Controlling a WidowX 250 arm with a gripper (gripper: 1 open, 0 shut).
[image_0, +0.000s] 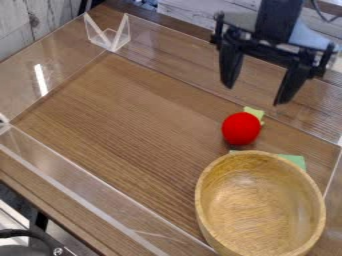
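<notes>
My gripper (261, 72) is at the upper right, its two dark fingers pointing down and standing wide open with nothing between them, above and behind a red ball (241, 127). The ball rests on the wooden table near a small yellow-green object (255, 113). A green flat piece (289, 160) lies just below and right of the ball, partly behind a large yellow bowl (258, 242) in the lower right. The bowl looks empty.
A clear, wire-like holder (108, 33) stands at the back left. The middle and left of the wooden table (107, 140) are bare, with edges along the left.
</notes>
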